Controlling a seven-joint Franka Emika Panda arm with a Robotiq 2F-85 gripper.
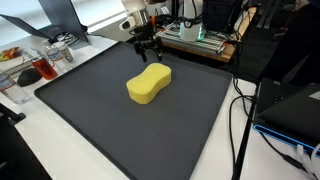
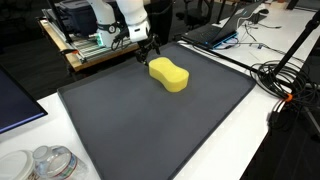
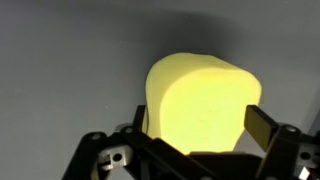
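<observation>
A yellow sponge, narrowed at its middle, lies on the dark grey mat in both exterior views. Just behind it in exterior view 1 is my gripper, held low over the mat. Seen in exterior view 2, the gripper is beside the sponge on the arm's side. From the wrist, one end of the sponge fills the space ahead of and between the open fingers. Whether the fingers touch it cannot be made out.
Jars and bottles stand left of the mat in exterior view 1. Black cables run along its right side. Clear containers sit at the near left corner in exterior view 2. Most of the mat is bare.
</observation>
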